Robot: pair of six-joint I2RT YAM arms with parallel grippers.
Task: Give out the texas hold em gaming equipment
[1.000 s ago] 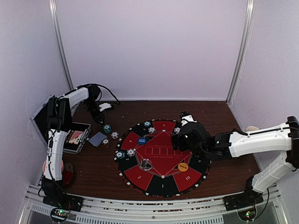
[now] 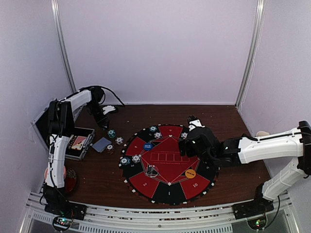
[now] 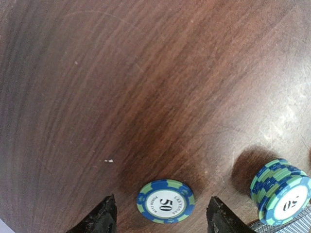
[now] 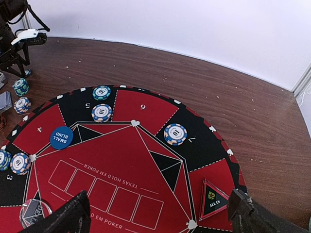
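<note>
A blue-green 50 chip [image 3: 165,201] lies flat on the table in the left wrist view. My left gripper stands part open around it, a gap showing between each finger and the chip's edge. Right of it is a stack of blue-green 50 chips [image 3: 282,191]. Over the right side of the round poker mat [image 2: 170,194] my right gripper is open and empty. Chips rest near the mat's edge: a green 50 [image 4: 101,92] and a 10 [image 4: 101,112] at seat 5, another 10 [image 4: 175,134] at seat 7, and two [image 4: 20,163] at seat 3.
The chip case [image 2: 81,143] lies at the left, with a blue card deck [image 2: 101,144] beside it and several chip stacks [image 2: 119,141] nearby. A small blind button [image 4: 61,138] and an all-in triangle [image 4: 212,199] lie on the mat. Bare table extends behind it.
My left arm has shifted very slightly near the back-left chips over the last second. The right arm and the pieces on the mat look unchanged.
</note>
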